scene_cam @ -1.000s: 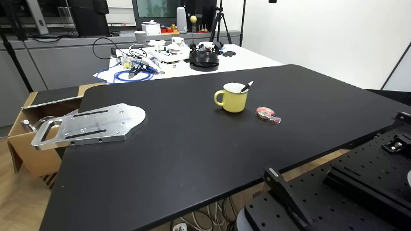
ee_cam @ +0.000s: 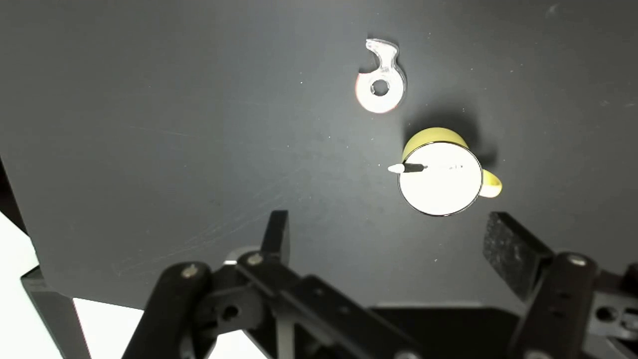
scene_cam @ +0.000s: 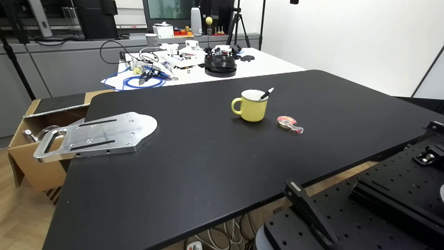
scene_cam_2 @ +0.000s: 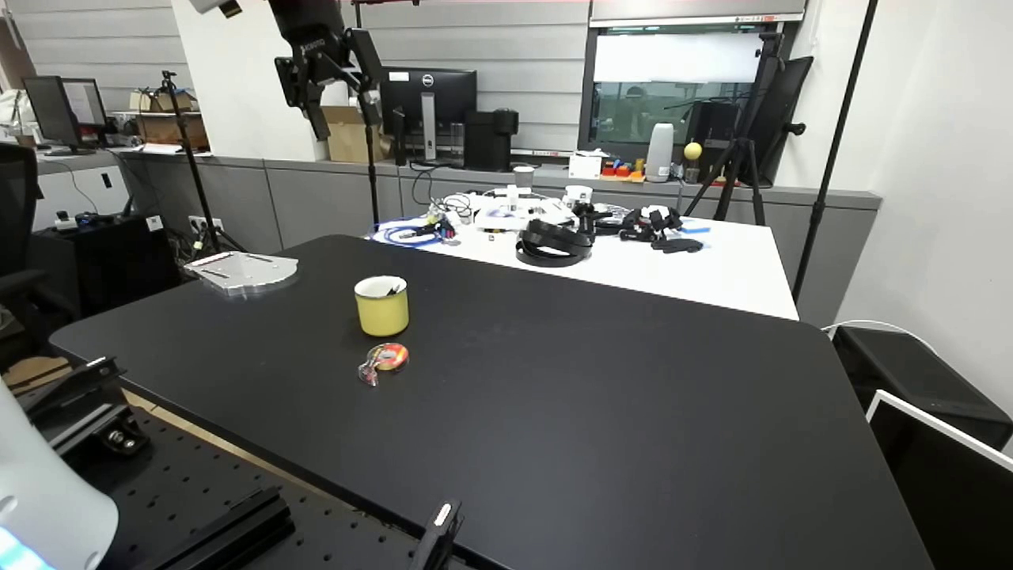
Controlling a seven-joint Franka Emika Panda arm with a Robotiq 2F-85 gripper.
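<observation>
A yellow mug (scene_cam: pixel 252 109) with a white inside stands upright on the black table. Its handle points left in exterior view 1. A black pen with a white tip (ee_cam: pixel 409 168) leans in the mug and pokes out over the rim. Beside the mug, apart from it, a clear tape dispenser with a red roll (scene_cam_2: pixel 388 357) lies flat. High above the table my gripper (scene_cam_2: pixel 334 115) hangs at the upper left of exterior view 2. From the wrist view, its fingers (ee_cam: pixel 514 251) are spread wide with only bare tabletop between them.
A silver metal plate with a cut-out grip (scene_cam: pixel 110 132) overhangs the table's left edge, above an open cardboard box (scene_cam: pixel 39 160). Behind, a white table (scene_cam_2: pixel 736 271) is cluttered with cables and parts. Much of the black tabletop (scene_cam_2: pixel 617 427) is clear.
</observation>
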